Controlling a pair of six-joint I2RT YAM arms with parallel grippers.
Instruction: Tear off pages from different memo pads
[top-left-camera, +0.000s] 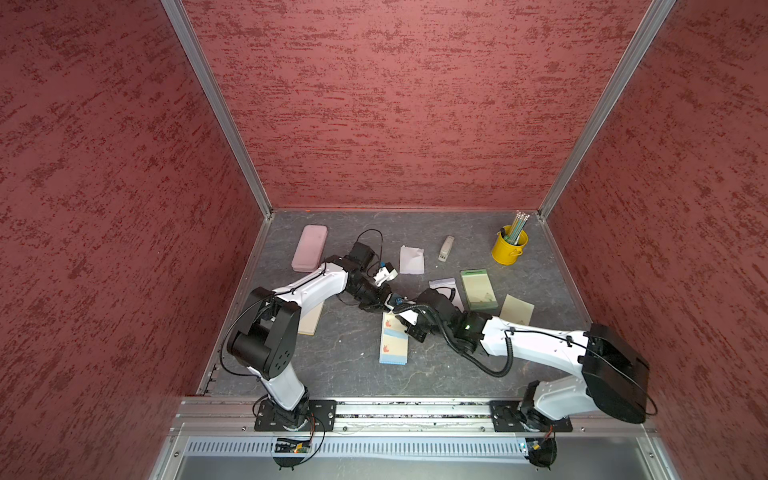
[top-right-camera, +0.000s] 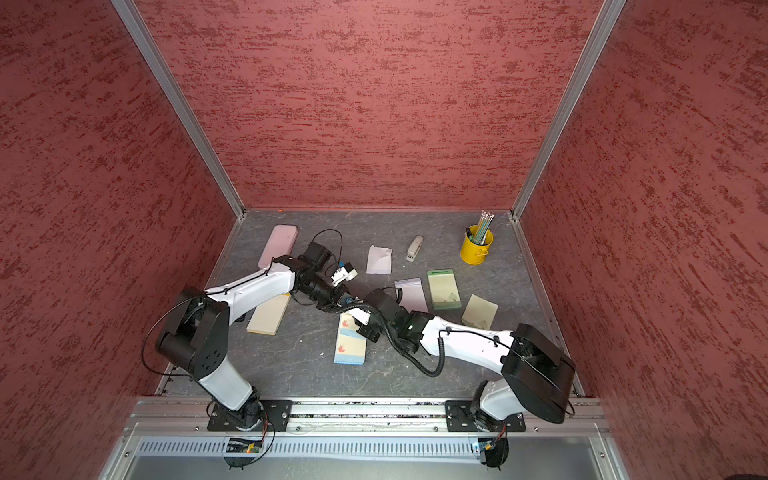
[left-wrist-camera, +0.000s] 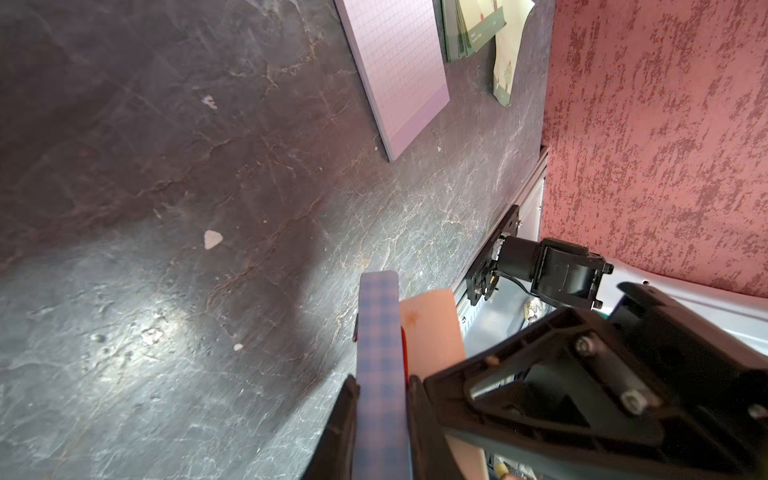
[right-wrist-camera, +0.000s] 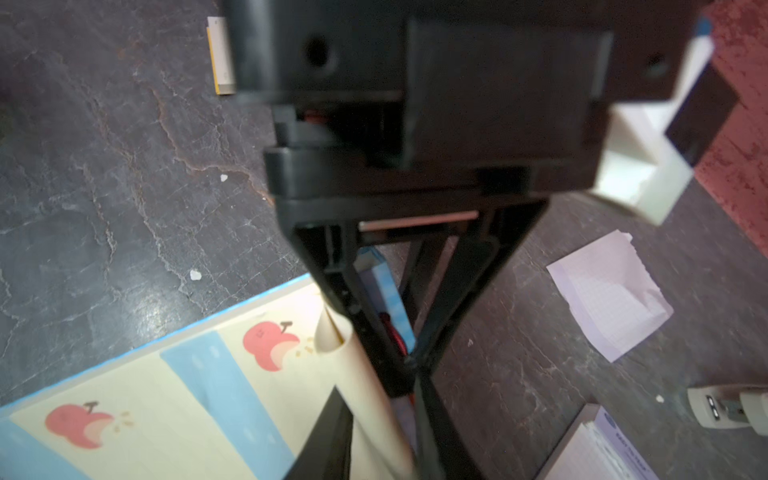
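Observation:
A memo pad with red apples and blue stripes (top-left-camera: 393, 348) lies front centre, its far end under both grippers. In the left wrist view my left gripper is shut on the pad's blue checked end strip (left-wrist-camera: 378, 320). In the right wrist view a rolled-up cream sheet (right-wrist-camera: 364, 392) lies between the fingertips of my right gripper, which look part open; whether they press on it I cannot tell.
Lilac pad (top-right-camera: 412, 288), green pad (top-right-camera: 444, 292), loose cream sheet (top-right-camera: 480, 312), torn lilac sheet (top-right-camera: 379, 259), stapler (top-right-camera: 414, 248) and yellow pencil bucket (top-right-camera: 473, 252) occupy the back and right. A pink case (top-right-camera: 280, 244) and cream pad (top-right-camera: 264, 320) lie left.

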